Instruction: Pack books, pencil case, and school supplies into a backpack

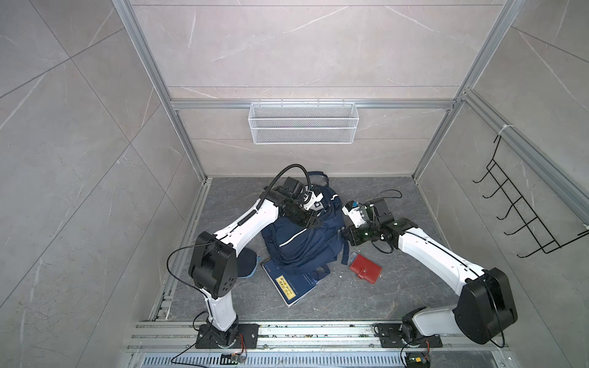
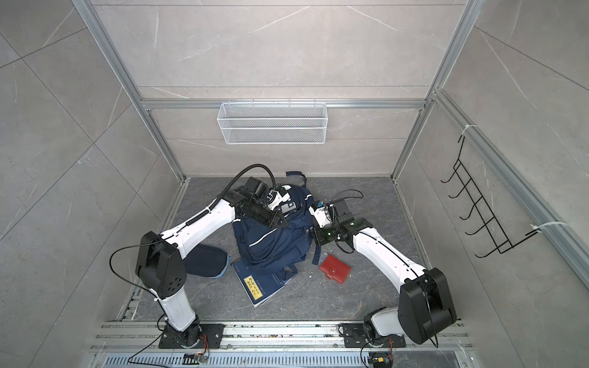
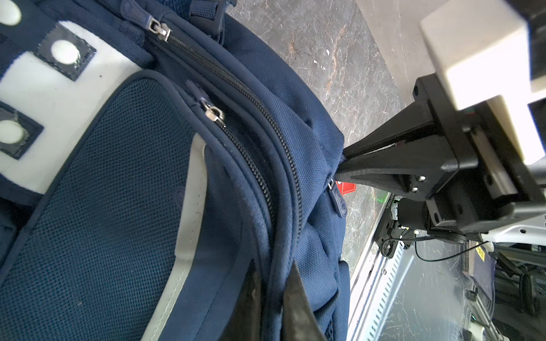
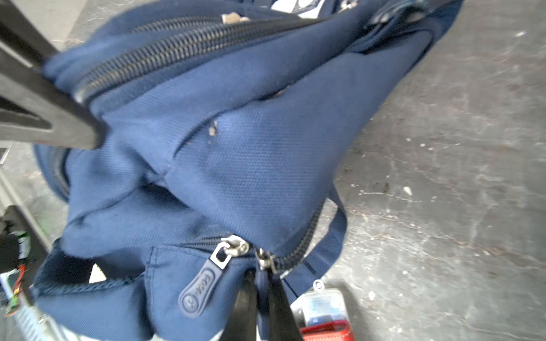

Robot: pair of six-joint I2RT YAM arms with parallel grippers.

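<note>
The navy backpack [image 1: 294, 245] lies in the middle of the floor. My left gripper is shut on the piped zipper edge along its upper part. At the backpack's right side my right gripper is shut, its tips at a zipper with a dangling puller [image 4: 200, 289]; whether it holds that is unclear, as a narrow dark strip shows between the fingers. A navy book [image 2: 262, 285] with a yellow label lies partly under the bag. A dark pouch [image 2: 205, 262] lies to the left, a red wallet-like case [image 1: 365, 267] to the right.
A white wire basket [image 1: 303, 122] hangs on the back wall, and a black hook rack [image 1: 521, 208] on the right wall. Bare floor [image 2: 386, 208] shows behind and right of the right arm.
</note>
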